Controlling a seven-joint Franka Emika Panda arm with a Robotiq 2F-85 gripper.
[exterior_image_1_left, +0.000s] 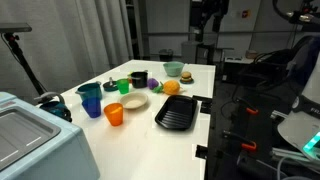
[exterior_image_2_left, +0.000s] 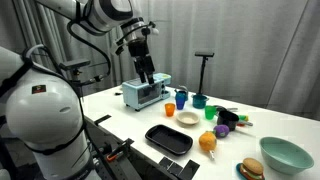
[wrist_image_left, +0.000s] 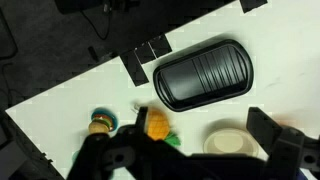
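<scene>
My gripper is open, its two dark fingers wide apart with nothing between them. In the first exterior view the gripper (exterior_image_1_left: 198, 52) hangs high above the table. A black rectangular tray (wrist_image_left: 188, 82) with a ridged section lies flat and empty below, near the table edge. Beside it are an orange pineapple-like toy (wrist_image_left: 158, 124) with green leaves and a toy burger (wrist_image_left: 102, 122). A pale round dish (wrist_image_left: 230, 142) is partly hidden by a finger in the wrist view.
A toaster oven (exterior_image_2_left: 145, 95) stands at one end of the table. Nearby are an orange cup (exterior_image_1_left: 114, 116) and a blue cup (exterior_image_1_left: 92, 107). Farther off sit a dark pot (exterior_image_1_left: 140, 79), a green cup (exterior_image_1_left: 123, 86) and a green bowl (exterior_image_2_left: 286, 155). White tabletop around the tray is clear.
</scene>
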